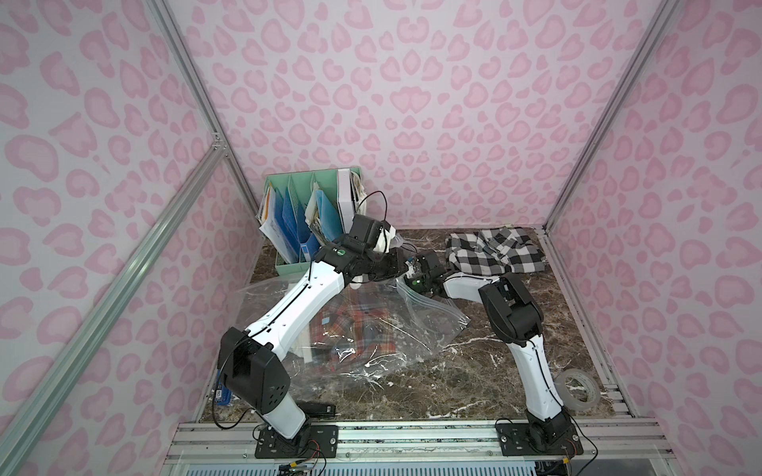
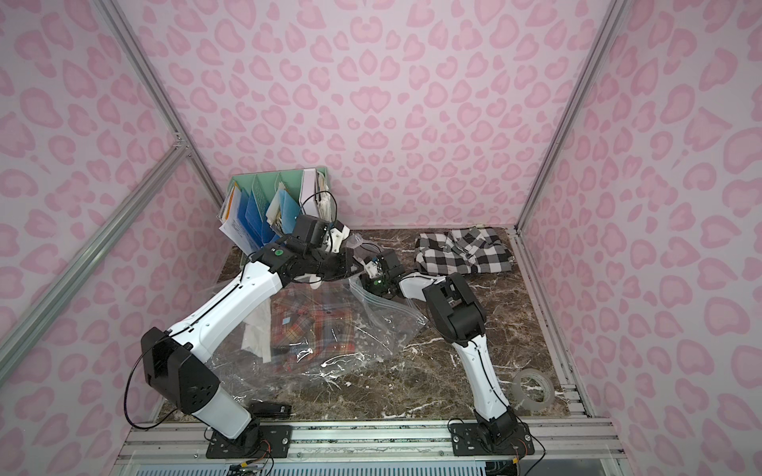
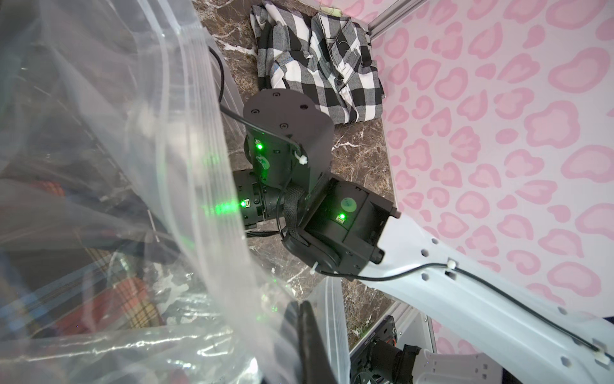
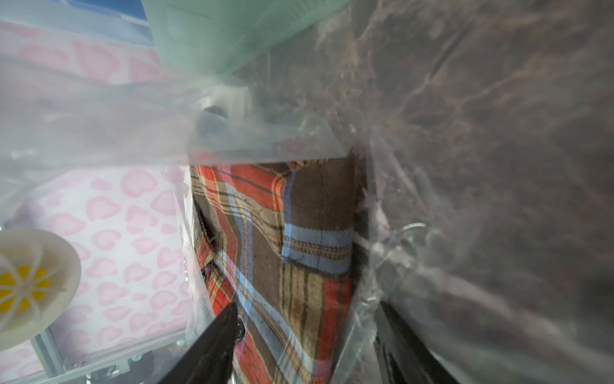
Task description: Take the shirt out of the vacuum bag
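A clear zip-top vacuum bag lies flat with a red-brown plaid shirt inside. My left gripper is at the bag's top edge; its fingers look shut beside the zip strip, which may be held between them. My right gripper stands open at the bag's mouth beneath my left one, with raised plastic around its view and the plaid shirt ahead between its fingers, not gripped.
A green file organizer with folders stands at the back left. A folded black-and-white checked cloth lies back right, and a tape roll front right.
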